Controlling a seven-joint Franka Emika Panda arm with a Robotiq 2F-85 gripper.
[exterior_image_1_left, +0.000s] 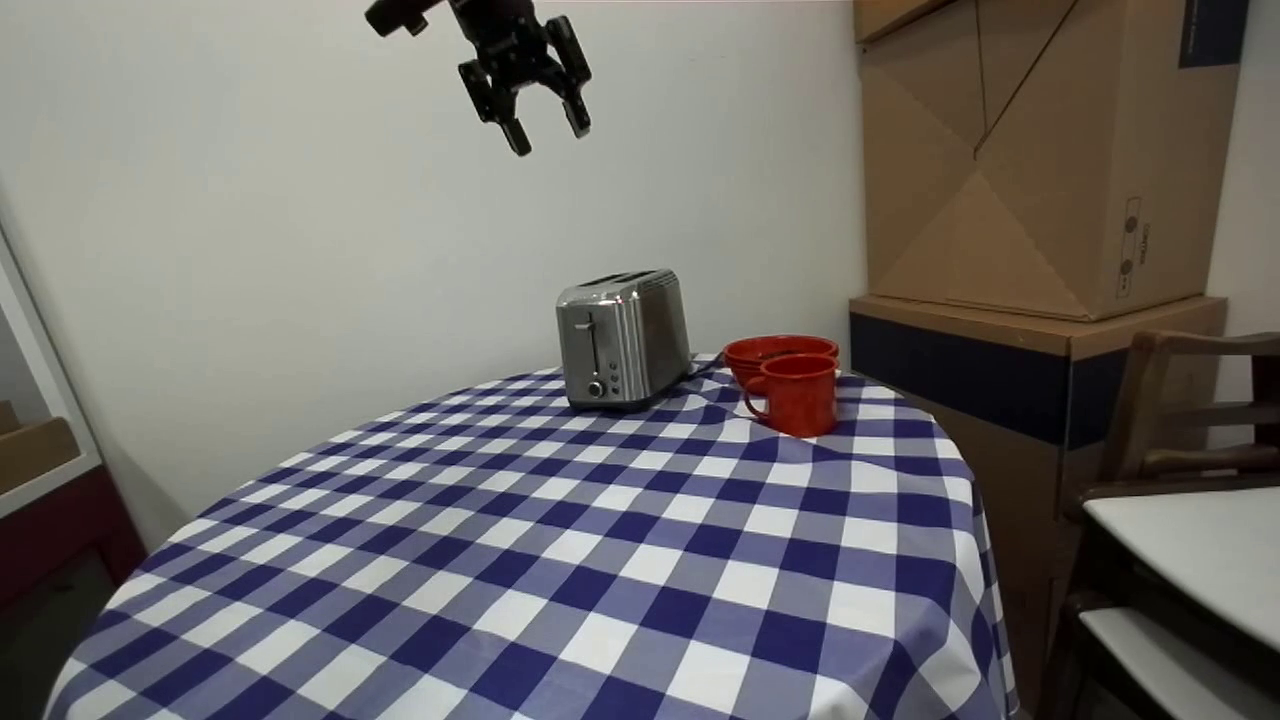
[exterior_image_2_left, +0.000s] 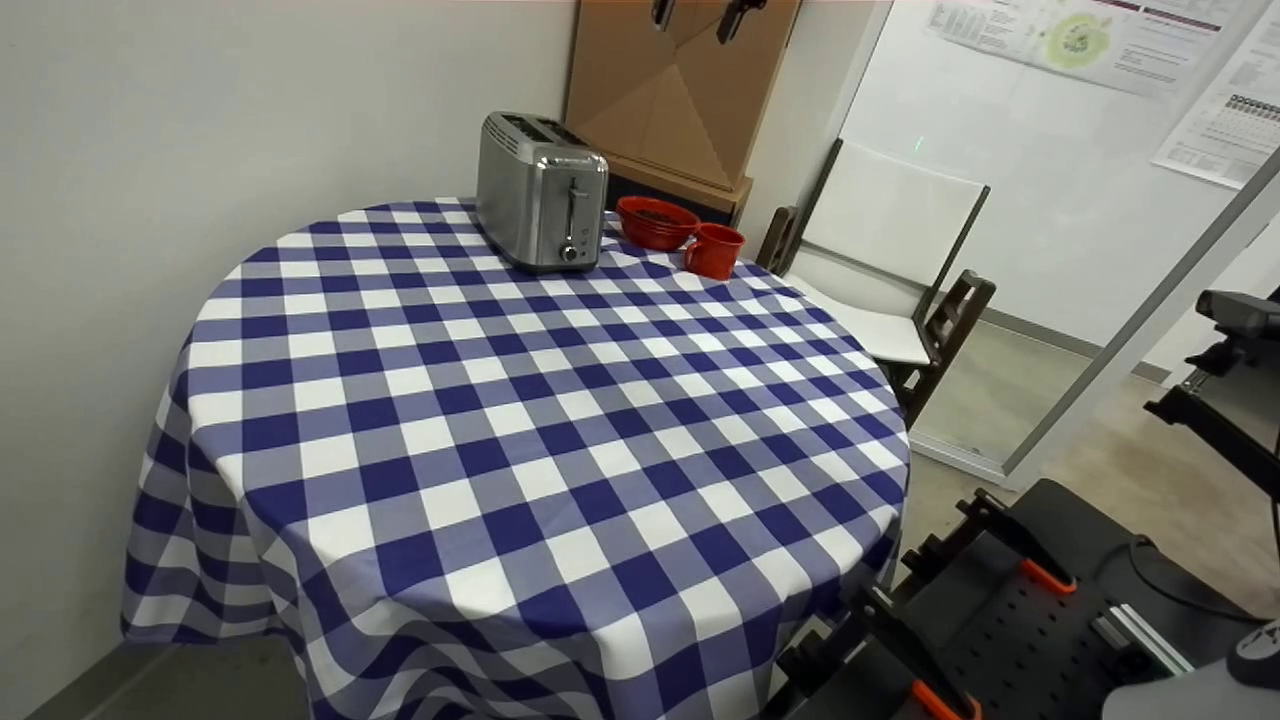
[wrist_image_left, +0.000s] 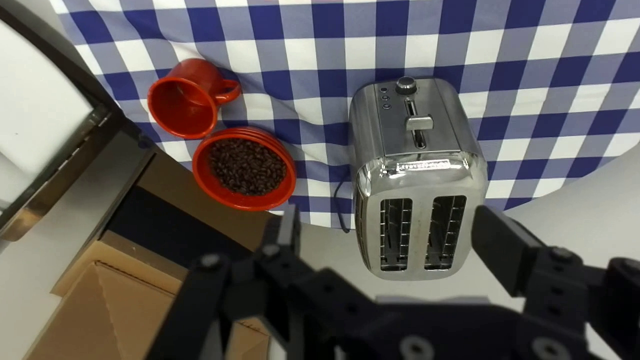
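High above the table my gripper hangs open, its fingers well apart and nothing between them. Below it a silver two-slot toaster stands upright; the wrist view shows the toaster's lever and both empty-looking slots. A red mug is upright near the table's edge, its handle turned toward the toaster side. Close beside it sits a red bowl holding dark brown beans. In the second exterior view only the fingertips show at the top edge.
A blue-and-white checked cloth covers the round table, and its front and middle are clear. Stacked cardboard boxes rise behind the bowl. A chair stands beyond the mug. The toaster's cord trails beside it across the cloth to the table's edge.
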